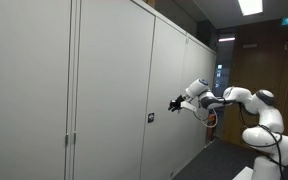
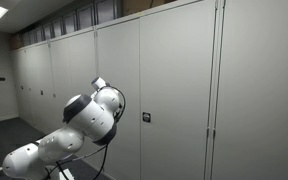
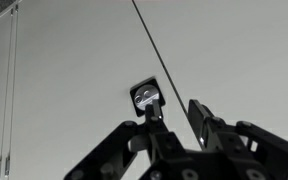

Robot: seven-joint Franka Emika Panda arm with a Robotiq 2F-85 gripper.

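In exterior view 1, a small dark lock handle (image 1: 151, 118) sits on a tall pale cabinet door (image 1: 129, 90). My gripper (image 1: 174, 104) is to its right, close to the door front. The wrist view shows the round silver lock (image 3: 145, 96) in its black square surround, just beyond the left fingertip (image 3: 152, 110). Between the two fingers of my gripper a narrow gap shows, with only the door behind it. Whether a fingertip touches the lock or the door cannot be told. Exterior view 2 has the lock (image 2: 146, 117) in clear sight; the arm hides the fingers.
A dark door seam (image 3: 156, 50) runs diagonally beside the lock. More flat cabinet doors (image 2: 259, 90) extend along the wall. Dark floor (image 1: 219, 160) lies in front, and a wooden door (image 1: 269, 75) stands at the far right.
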